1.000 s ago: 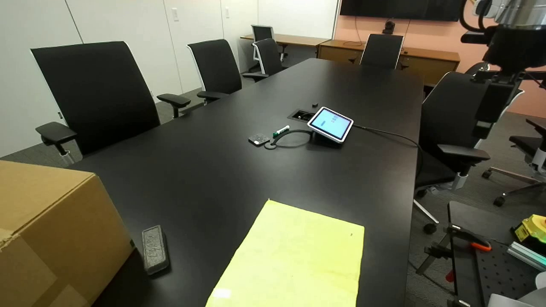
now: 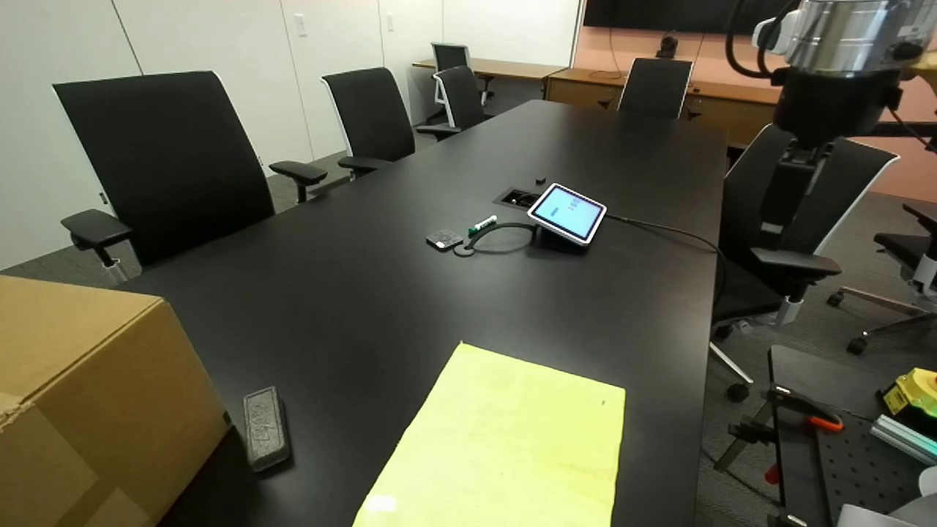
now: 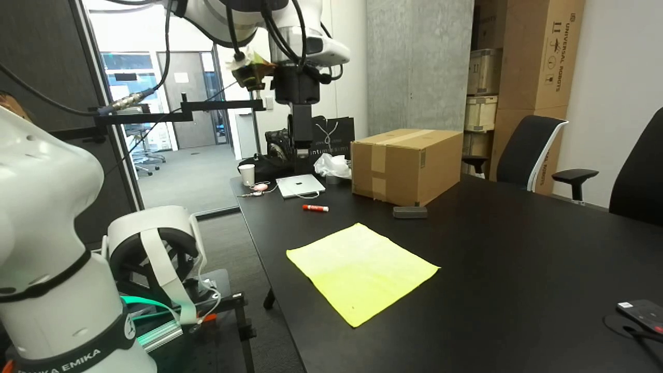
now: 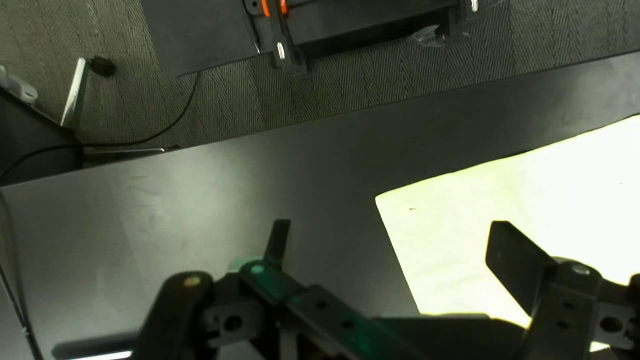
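Observation:
A yellow cloth (image 2: 514,430) lies flat and spread out on the black table, with its corners showing in exterior view 2. High above the table hangs my gripper (image 3: 302,152), pointing down and clear of the cloth. In the wrist view its two fingers (image 4: 517,264) stand wide apart, so it is open, and only bare table and part of the cloth (image 4: 456,234) show beneath and between them. A dark grey eraser-like block (image 2: 265,427) rests beside the cardboard box. Behind the cloth in exterior view 2 lies a red marker (image 3: 315,208).
The cardboard box (image 3: 404,165) stands at one table end, near a silver laptop (image 3: 300,186) and a white cup (image 3: 246,174). A tablet (image 2: 569,214) with a cable and a green marker (image 2: 483,225) sit farther along. Table space between tablet and cloth is clear.
In exterior view 1 my gripper has moved left and slightly lower, towards the table's edge. Cloth, block and box have stayed where they were.

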